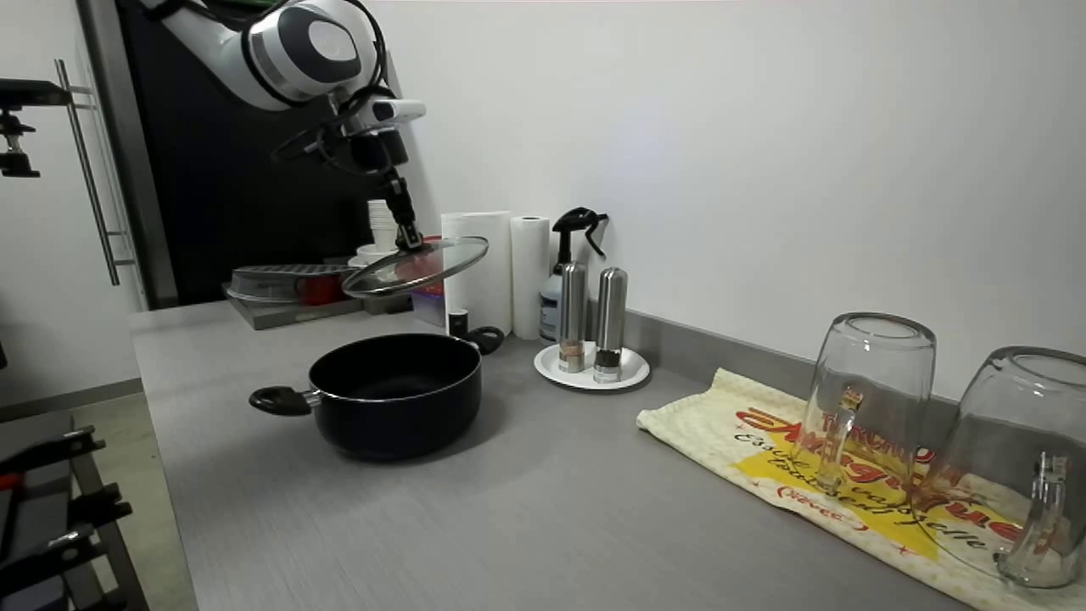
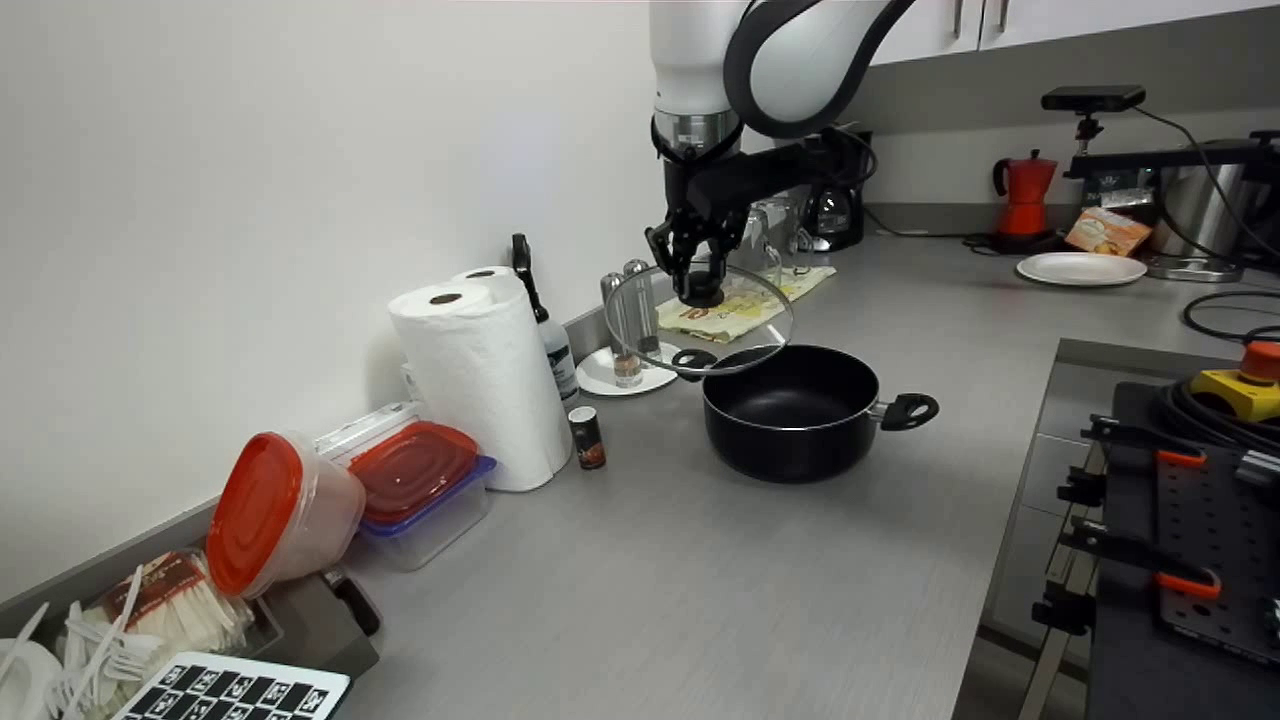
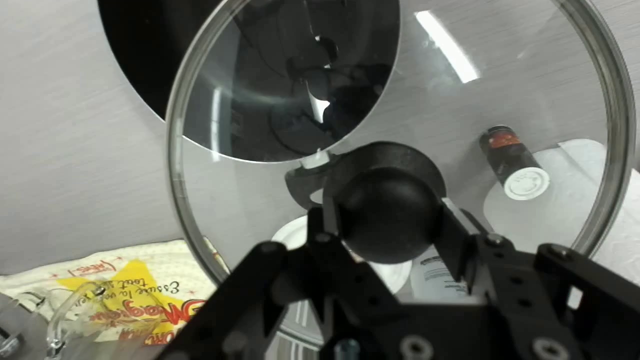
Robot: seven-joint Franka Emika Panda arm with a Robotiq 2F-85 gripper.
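A glass lid (image 1: 448,261) with a metal rim hangs tilted in the air, and my gripper (image 1: 408,243) is shut on its round black knob (image 3: 390,216). Below it, the black pot (image 1: 397,407) stands uncovered on the counter with its two handles out to the sides. Seen from the wrist, the lid overlaps only part of the pot (image 3: 144,54), whose rim shows through the glass. In exterior view 2 the lid (image 2: 626,324) appears above and to the left of the pot (image 2: 786,444), overlapping its back rim.
Paper towel rolls (image 2: 480,384), a small spice jar (image 2: 587,437) and a white plate (image 1: 636,368) with two grinders line the wall. Upturned glass mugs (image 1: 865,407) rest on a printed cloth (image 1: 702,423). The counter (image 1: 407,540) in front of the pot is clear.
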